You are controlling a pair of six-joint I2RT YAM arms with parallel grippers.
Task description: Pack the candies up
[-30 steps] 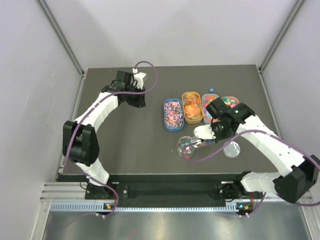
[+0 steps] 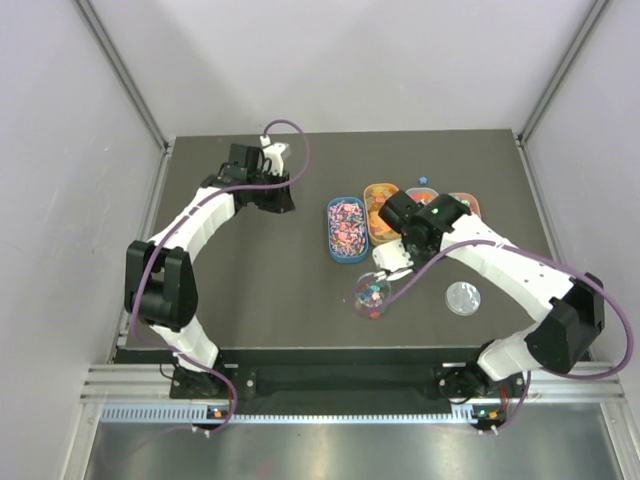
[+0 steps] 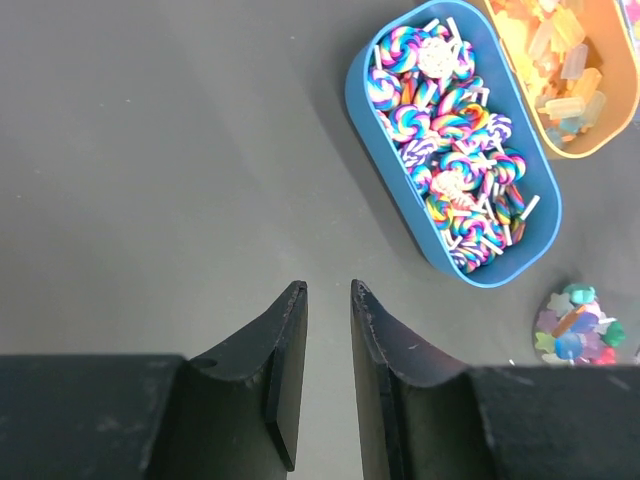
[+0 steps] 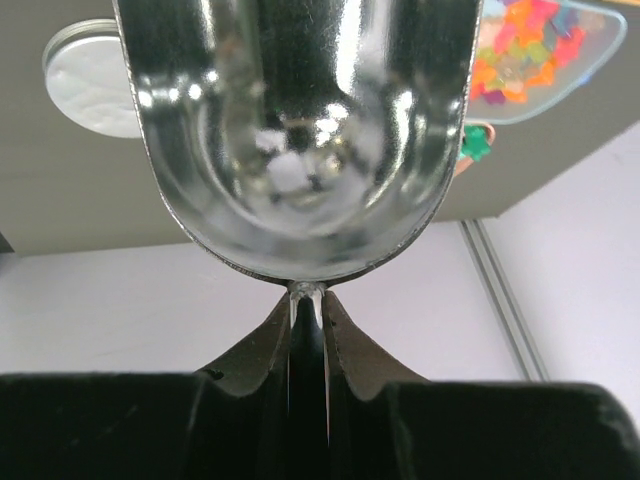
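Note:
A metal scoop [image 4: 300, 150] fills the upper part of the right wrist view, its handle clamped between the fingers of my right gripper, which is shut on it. Its bowl shows glare and reflections, and I cannot tell whether candy lies inside. From above, the scoop [image 2: 394, 275] reaches over a clear round jar [image 2: 362, 297] with some coloured candies in it. Left of the bins, my left gripper is open a little and empty. Lollipop candies [image 3: 445, 135] fill a blue bin [image 3: 390, 165]; orange candies [image 3: 560, 60] lie in an orange bin [image 3: 620, 70].
A clear round lid [image 2: 462, 298] lies right of the jar. Two more bins at the back right are partly hidden by the right arm. A small blue candy [image 2: 423, 181] lies loose behind them. The table's left half [image 2: 260, 280] is bare.
The right arm has swung left and away from the front edge, bringing the scoop's angle over the jar round; it now hides more of the right-hand bins. My left arm has barely moved.

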